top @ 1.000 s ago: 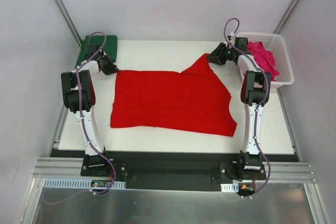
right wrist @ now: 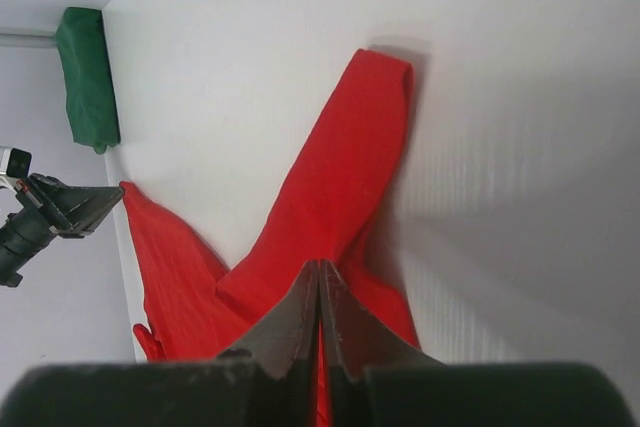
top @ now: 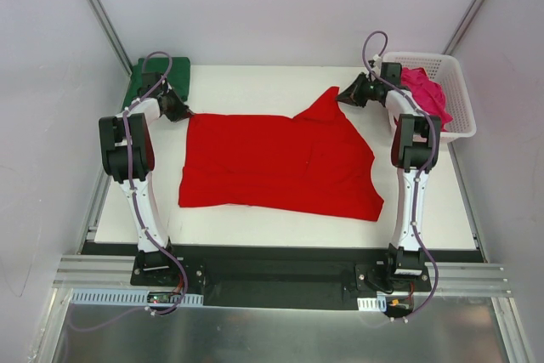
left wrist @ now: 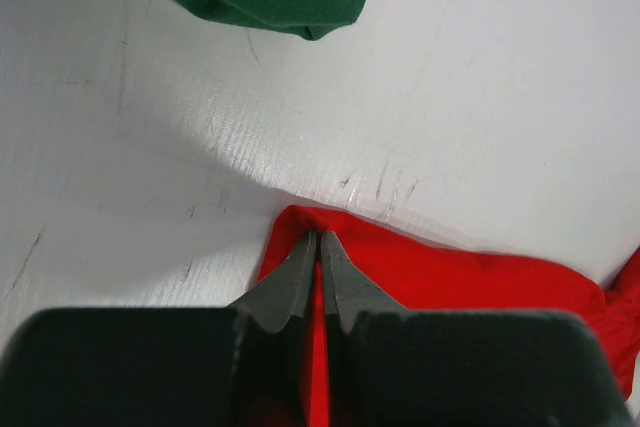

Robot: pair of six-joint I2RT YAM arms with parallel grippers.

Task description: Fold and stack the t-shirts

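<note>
The red t-shirt (top: 272,159) lies folded lengthwise across the middle of the table, its upper right corner sticking up to a point. At its upper left corner my left gripper is shut with red cloth pinched between the fingertips. My right gripper is shut by the upper right corner, with its fingertips meeting and no cloth between them. In the right wrist view the corner fold of the red t-shirt (right wrist: 340,147) lies beyond and outside those fingers. A green t-shirt (top: 177,82) rests folded at the back left, behind the left gripper.
A white basket (top: 463,108) with a crumpled pink t-shirt (top: 427,93) inside stands at the back right, close to the right arm. Bare white table (top: 246,87) stretches behind the red t-shirt, and a narrower strip lies in front.
My right gripper has gone from open to shut. Its fingers missed the upper right corner of the red t-shirt and closed on nothing. The left gripper and the red t-shirt look still.
</note>
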